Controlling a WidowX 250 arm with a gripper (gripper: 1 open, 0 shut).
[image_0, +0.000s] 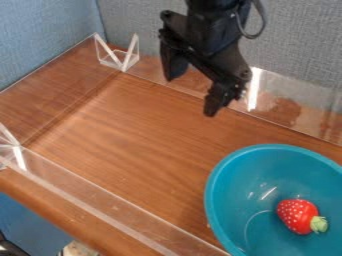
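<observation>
My black gripper (214, 98) hangs over the back of the wooden tray floor, pointing down, open with nothing visible between its fingers. At the lower right a teal bowl (237, 178) holds a red strawberry toy (297, 213) with a pale green top. The gripper is above and behind the bowl, apart from it.
A wooden surface (127, 140) is bordered by clear plastic walls (107, 210) with white triangular braces (118, 58) at the corners. Grey padded panels stand behind. The middle and left of the floor are clear.
</observation>
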